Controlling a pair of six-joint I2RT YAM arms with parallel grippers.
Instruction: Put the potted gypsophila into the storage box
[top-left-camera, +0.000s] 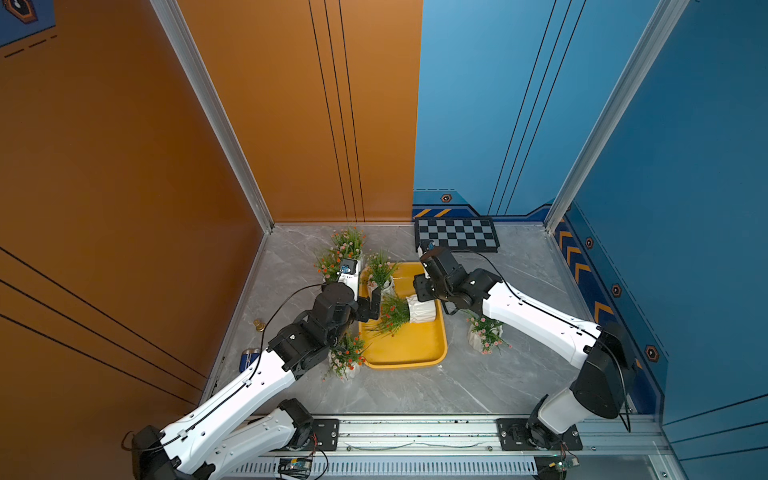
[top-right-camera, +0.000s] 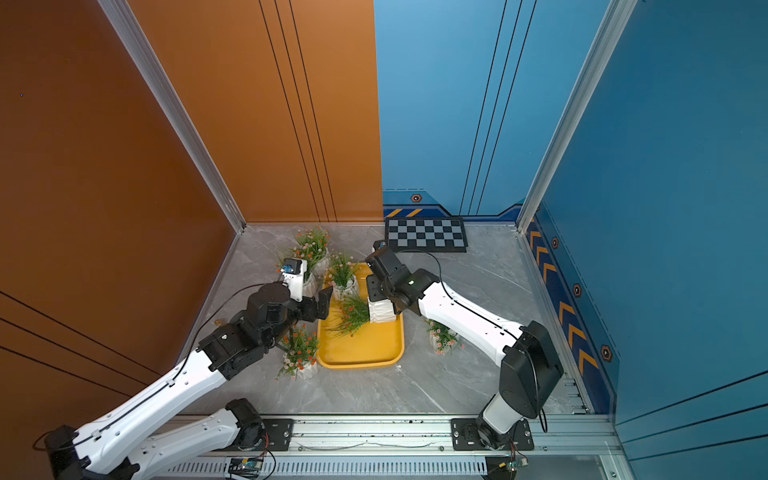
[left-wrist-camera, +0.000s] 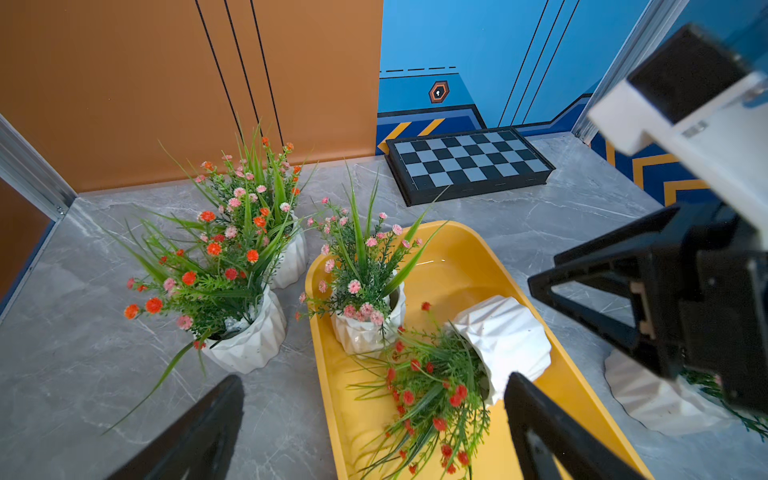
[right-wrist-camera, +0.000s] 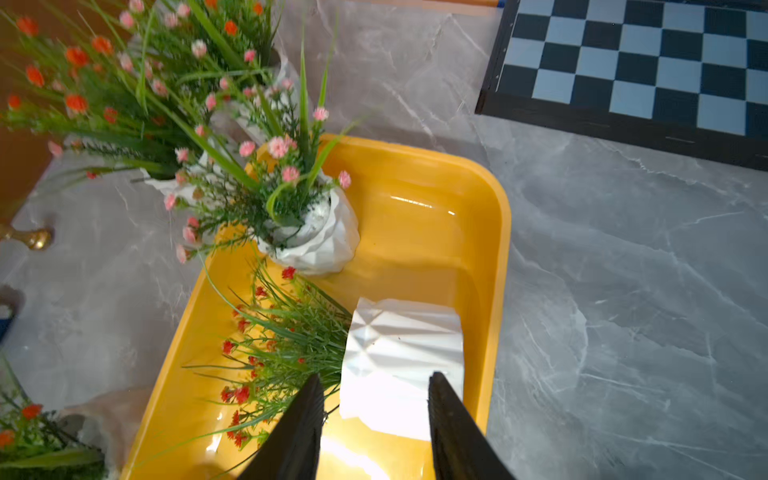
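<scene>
The yellow storage box (right-wrist-camera: 502, 240) holds an upright white pot of pink flowers (right-wrist-camera: 316, 232) at its back. A pot of red flowers (right-wrist-camera: 400, 368) lies on its side in it, pot to the right, stems to the left. My right gripper hangs above that lying pot, fingers apart with nothing held between them in the right wrist view. My left gripper stands open and empty above the box's left side.
Potted flowers (left-wrist-camera: 244, 336) stand left of the box, another (top-left-camera: 344, 360) at its front left and one (top-left-camera: 485, 336) to its right. A checkerboard (left-wrist-camera: 468, 164) lies behind. The table's right side is mostly clear.
</scene>
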